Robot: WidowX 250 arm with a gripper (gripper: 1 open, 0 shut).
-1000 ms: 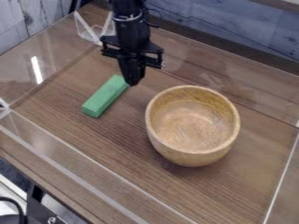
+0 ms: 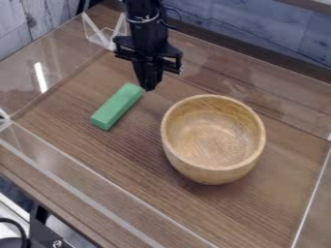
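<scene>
A green rectangular block (image 2: 116, 106) lies flat on the wooden table, left of a light wooden bowl (image 2: 212, 136), which looks empty. The black arm's gripper (image 2: 153, 77) points down from the top centre, above the table just behind and right of the block and behind and left of the bowl. It touches neither; whether its fingers are open or shut is too small to tell.
The wooden tabletop (image 2: 116, 184) is clear in front and at the back right. Clear plastic parts stand at the left edge and top left, and a dark cable hangs at the lower left corner.
The gripper has risen slightly and shifted back a little. The block and bowl have not moved.
</scene>
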